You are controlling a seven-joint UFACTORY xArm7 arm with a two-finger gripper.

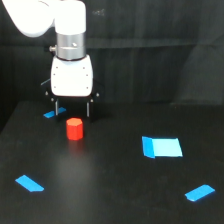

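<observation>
A small red block point(74, 129) stands on the dark table toward the left. Just above it in the camera view hangs my gripper point(72, 108), pointing down from the white arm. Its two dark fingers are spread wide apart, with nothing between them. Whether the block lies directly beneath the fingers or somewhat nearer the camera, I cannot tell from this single viewpoint.
Right of centre lies a light-blue square point(167, 147) with a brighter blue strip point(148, 147) along its left edge. Blue tape marks lie at front left point(29, 184), front right point(200, 192) and behind the block point(54, 113). The table between them is clear.
</observation>
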